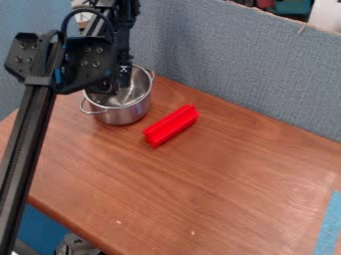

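Observation:
A steel pot with side handles stands near the back left of the wooden table. My gripper is lowered over the pot's back left part, partly hidden by the black arm; whether anything is between its fingers cannot be seen. A red bar-shaped object lies on the table just right of the pot, apart from it.
The wooden table is clear at the front and right. A grey padded wall runs along the back. A strip of blue tape lies at the right edge.

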